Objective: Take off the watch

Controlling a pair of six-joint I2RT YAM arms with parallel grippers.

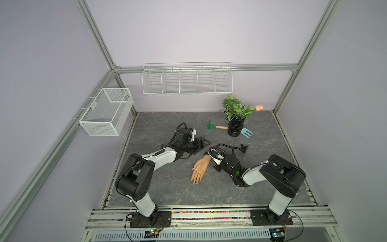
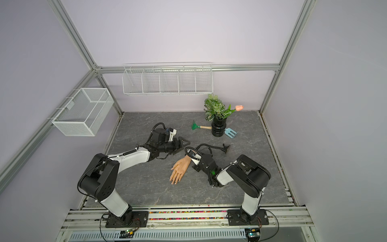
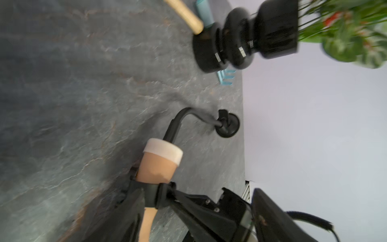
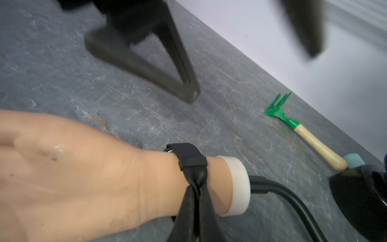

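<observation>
A flesh-coloured model hand (image 4: 80, 173) lies on the table, palm up. The black watch strap (image 4: 192, 159) circles its wrist close to the white end cap. My right gripper is shut on the strap, which narrows and bunches where it enters between the fingertips. Seen from the left wrist, the strap (image 3: 150, 193) is still around the forearm, with the right gripper reaching it from the side. Past the wrist stands my left gripper (image 1: 204, 144), open with nothing between its spread fingers. The watch face is hidden.
A curved black stand (image 3: 173, 125) runs from the hand's end cap to a round foot. A black vase (image 1: 235, 127) with plants, a green rake (image 1: 211, 126) and a blue fork (image 1: 246, 132) are at the back. The front of the table (image 1: 177, 193) is clear.
</observation>
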